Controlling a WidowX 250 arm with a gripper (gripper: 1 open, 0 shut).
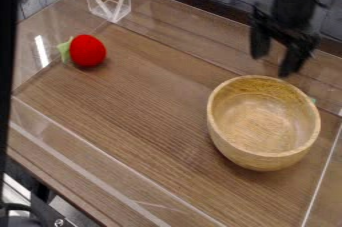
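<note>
My gripper (278,46) is a dark, blurred shape at the upper right, above and behind a yellow wooden bowl (262,136). It hangs over the wooden table (120,141); its finger state is hard to make out in the blur. A red tomato-like object (87,51) with green at its left lies on the left side of the table.
A clear, angular wire-like or plastic item (107,3) sits at the back left. The middle and front left of the table are bare. A dark edge runs along the lower left and the back.
</note>
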